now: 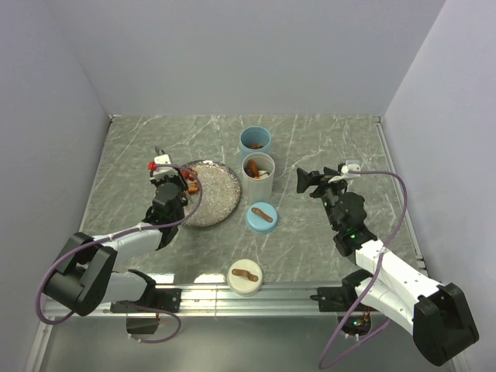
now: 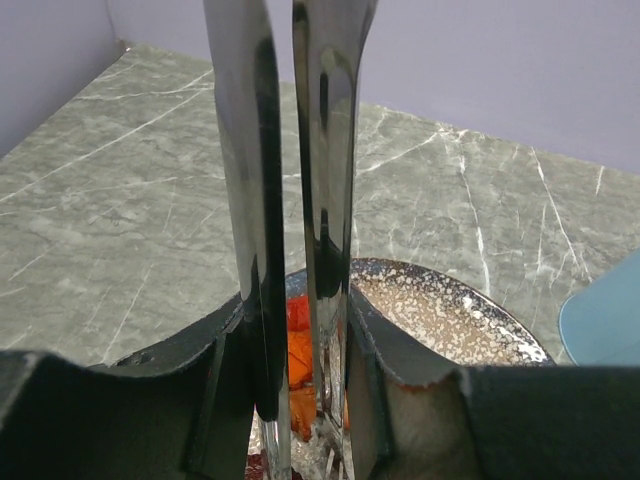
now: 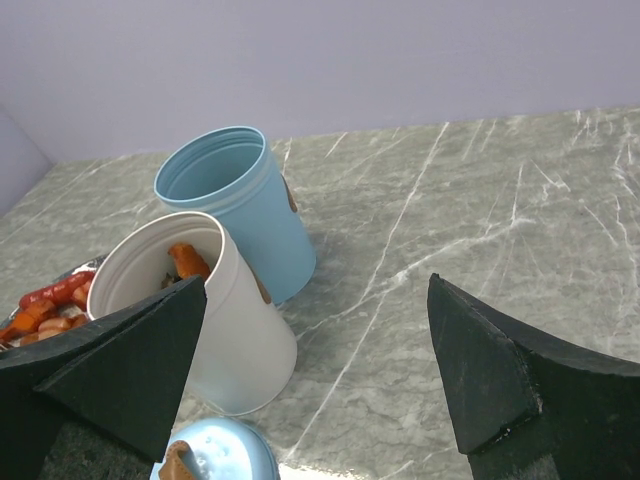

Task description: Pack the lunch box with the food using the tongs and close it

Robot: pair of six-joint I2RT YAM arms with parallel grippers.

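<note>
A pair of metal tongs (image 2: 325,190) stands upright with my left gripper shut on it, the two arms close together. Their lower ends reach down to orange food pieces (image 2: 302,350) on the speckled plate (image 2: 440,305); whether anything is pinched there is hidden. From above, my left gripper (image 1: 183,177) covers the plate's left side. A white container (image 1: 259,187) and a blue container (image 1: 255,142) stand right of the plate, both with food inside. Away to their right, my right gripper is open and empty.
A blue lid (image 1: 260,224) with a brown handle lies in front of the white container. Closer to the front edge is a cream lid (image 1: 245,283), also brown-handled. Bare tabletop (image 3: 500,230) spreads around the right gripper.
</note>
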